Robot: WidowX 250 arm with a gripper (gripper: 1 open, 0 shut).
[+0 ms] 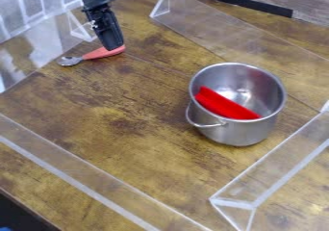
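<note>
My gripper (pixel 108 38) is at the upper left, above a spoon (pixel 102 52) with a red handle and metal head that lies on the wooden table (pixel 141 129). I cannot make out what, if anything, is between its fingers. A steel pot (pixel 236 129) stands at the right, with a long red object (pixel 224 104) inside it.
Clear acrylic barriers edge the work area at the back, left, lower left and right. The middle and front of the table between the spoon and the pot are bare.
</note>
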